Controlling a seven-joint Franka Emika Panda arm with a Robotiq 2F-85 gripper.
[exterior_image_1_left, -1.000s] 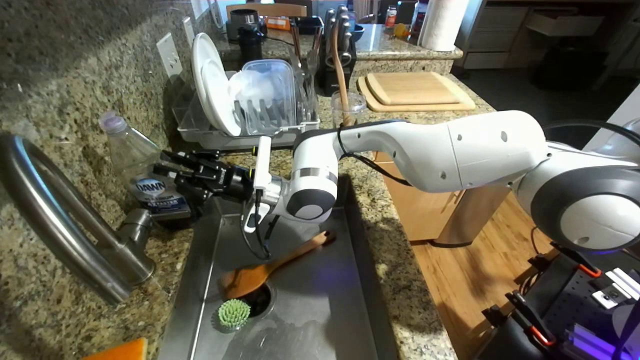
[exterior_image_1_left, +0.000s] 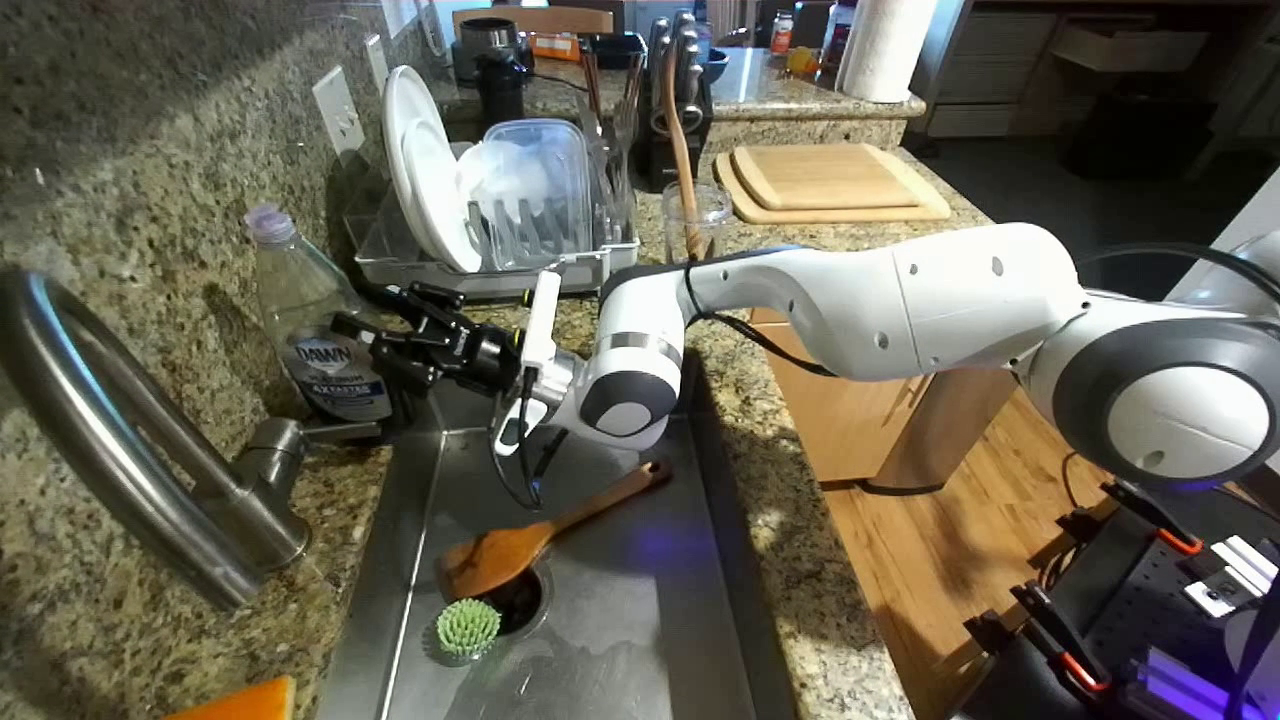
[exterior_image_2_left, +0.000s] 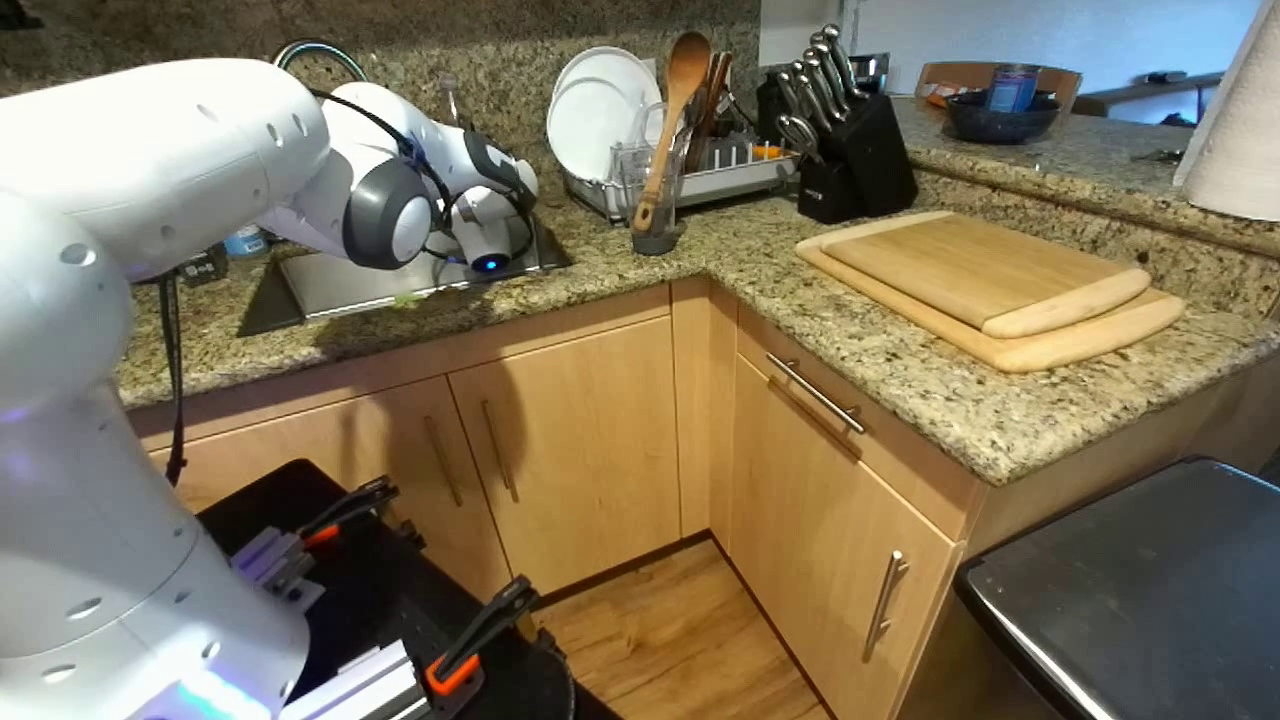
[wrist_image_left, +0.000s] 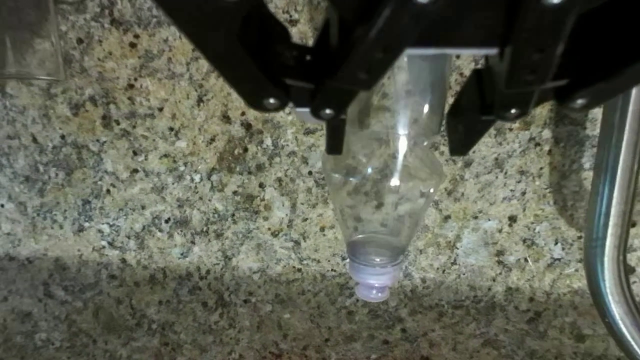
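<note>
A clear dish-soap bottle (exterior_image_1_left: 324, 342) with a pale purple cap stands leaning at the back corner of the sink, near the faucet. My gripper (exterior_image_1_left: 362, 314) is at its upper part, fingers spread apart. In the wrist view the bottle (wrist_image_left: 384, 198) lies between the two fingertips of the gripper, its cap pointing down in the picture. The left finger is close against the bottle's side, while a narrow gap shows by the right finger. The gripper is hidden behind the arm in exterior view 2.
The curved steel faucet (exterior_image_1_left: 114, 420) rises close to the bottle. A dish rack (exterior_image_1_left: 504, 282) with plates stands behind the gripper. In the sink (exterior_image_1_left: 600, 600) lie a wooden spatula (exterior_image_1_left: 498, 558) and a green brush (exterior_image_1_left: 468, 628). Two cutting boards (exterior_image_1_left: 828, 180) rest on the right counter.
The bottle has shifted to the right and stands more upright. My gripper's fingers have spread wider apart, and the gripper has moved slightly right.
</note>
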